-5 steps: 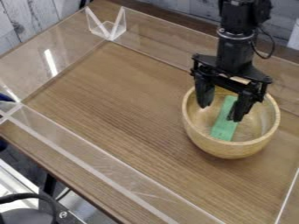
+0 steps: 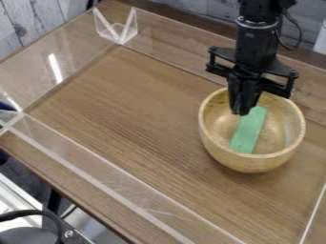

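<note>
A wooden bowl [image 2: 227, 154] rests on the tabletop at the right, with a flat green strip [image 2: 249, 132] lying inside it. My black gripper [image 2: 241, 110] hangs over the back part of the bowl, just left of the strip's upper end. Its fingertips are close together, with nothing visible held between them.
A clear plastic piece [image 2: 117, 29] stands at the back left. The wide middle and left of the wooden table [image 2: 102, 114] are bare. A dark robot part with a cable [image 2: 32, 229] is at the bottom left corner.
The fingers have drawn together from a wider spread and risen a little out of the bowl. The green strip remains in the bowl.
</note>
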